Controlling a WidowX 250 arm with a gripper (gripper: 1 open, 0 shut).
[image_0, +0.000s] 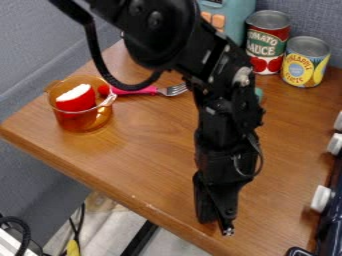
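Note:
The black arm reaches down from the top centre, and its gripper (218, 222) points downward near the front edge of the wooden table (120, 170). Whether its fingers are open or shut is hard to make out in the dark shapes. An orange cup (76, 116) holding a red and white item stands at the left. A pink-handled fork (167, 90) lies behind it. A small teal object (258, 94) is mostly hidden behind the arm.
A tomato can (266, 47) and a yellow can (305, 67) stand at the back right, beside a teal appliance (231, 12). A dark device (330, 229) with white knobs is at the right edge. The table's front left is clear.

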